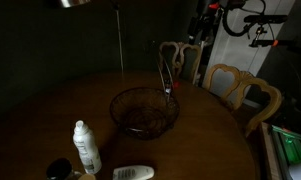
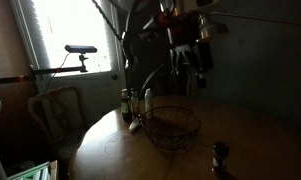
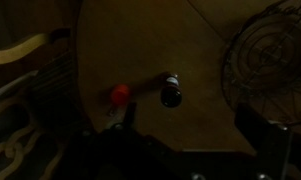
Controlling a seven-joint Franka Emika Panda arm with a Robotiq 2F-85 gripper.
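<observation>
My gripper is open over the table, its dark fingers wide apart with nothing between them. Below it in the wrist view stands a small dark bottle (image 3: 171, 92), with a red object (image 3: 120, 94) to its left. A black wire basket (image 3: 275, 55) lies to the right there. Exterior view 1 has the basket (image 1: 144, 112) mid-table and the gripper (image 1: 195, 38) high at the back right. In exterior view 2 the dark bottle (image 2: 219, 157) stands apart from the basket (image 2: 171, 128), and the arm (image 2: 185, 40) hangs above.
A white spray bottle (image 1: 87, 147), a white bottle lying flat (image 1: 133, 173) and a dark jar (image 1: 60, 169) are at the table's near side. Wooden chairs (image 1: 226, 82) line the edge. Bare tabletop (image 1: 200, 140) lies right of the basket.
</observation>
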